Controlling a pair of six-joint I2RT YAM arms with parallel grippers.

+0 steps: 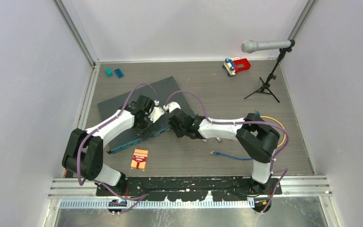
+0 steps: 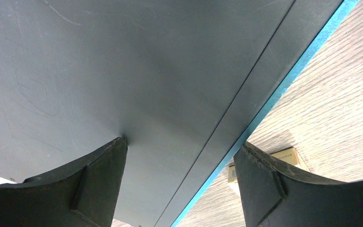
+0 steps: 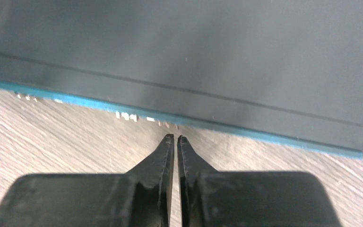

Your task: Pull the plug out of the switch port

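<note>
The dark switch (image 1: 118,109) with a blue front edge lies flat on the table. In the left wrist view my left gripper straddles its front edge (image 2: 283,82), fingertips apart, one on the switch's top and the other just past the edge. My right gripper is at the front, just outside the port strip (image 3: 132,113), where several small metal bits show beneath the blue edge. Its fingertips are nearly together; whether a plug is between them I cannot make out in the blurred right wrist view.
A striped box (image 1: 139,159) lies in front of the switch. Blue (image 1: 231,156) and yellow cables lie at the right, with several small metal modules near the right arm. A microphone stand (image 1: 269,80), a toy (image 1: 238,65) and small blue blocks stand at the back.
</note>
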